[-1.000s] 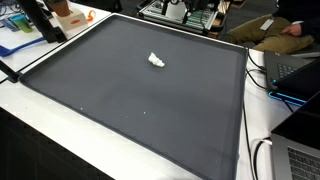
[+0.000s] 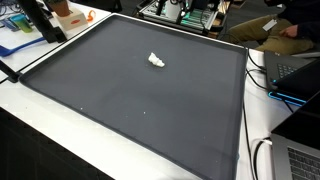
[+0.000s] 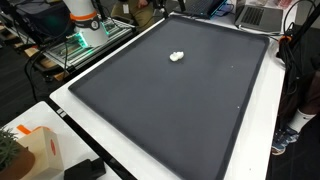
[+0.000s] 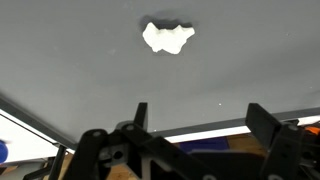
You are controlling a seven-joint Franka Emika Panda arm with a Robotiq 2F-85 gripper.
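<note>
A small white object [image 4: 168,38], lumpy and irregular in outline, lies on the dark grey mat [image 4: 150,85]. It sits toward the far part of the mat [image 2: 130,100] in exterior view 1, where the same white object [image 2: 156,60] looks like a crumpled bit; exterior view 2 also shows the white object [image 3: 176,56] lying alone. My gripper is open, its two dark fingers wide apart at the bottom of the wrist view. Nothing is between them, and the white object is well ahead of the fingertips, apart from them.
The mat has a raised dark rim and rests on a white table [image 3: 258,110]. Laptops [image 2: 298,145] with cables stand along one side. A potted plant [image 3: 14,152] and an orange-and-white item [image 3: 42,150] are near one corner. Most of the mat is bare.
Dark parts at the top edge of exterior view 1 seem to have shifted slightly into view. The white object stays where it was.
</note>
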